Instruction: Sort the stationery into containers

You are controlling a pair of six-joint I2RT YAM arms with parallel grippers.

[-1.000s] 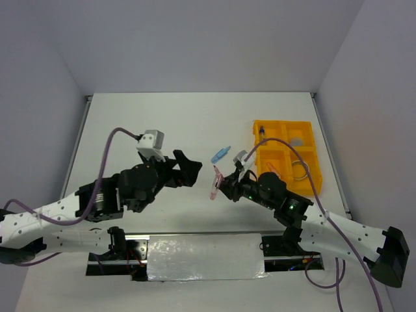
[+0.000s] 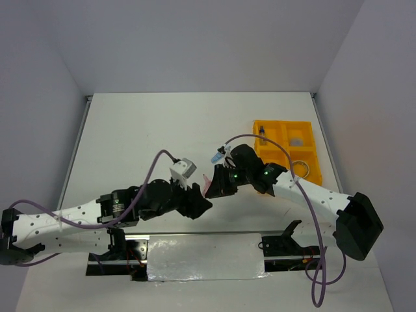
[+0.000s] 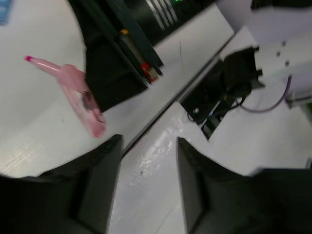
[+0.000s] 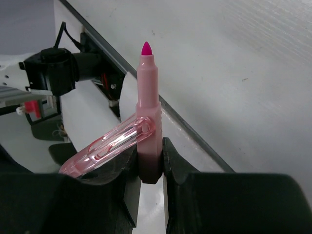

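A pink marker point(image 4: 147, 90) with a bare magenta tip stands upright in the right wrist view. My right gripper is shut on its lower body. A clear pink piece point(image 4: 105, 151) slants off the marker's side. In the top view only a bit of the pink marker point(image 2: 207, 184) shows between the two grippers. My left gripper has its fingers apart with nothing between them; it is close to the right gripper, and the marker lies beyond its fingertips. A light blue item point(image 2: 218, 156) rests on the table behind the right gripper.
An orange divided tray point(image 2: 296, 129) stands at the right, holding a dark slim item point(image 2: 262, 134) and a ring-shaped roll point(image 2: 301, 168), among others. The right arm covers its near left corner. The table's left and back areas are clear.
My left gripper has moved right and toward the front, up close to the right gripper. The right gripper has shifted slightly left with the marker, its arm reaching in farther across the tray's near corner.
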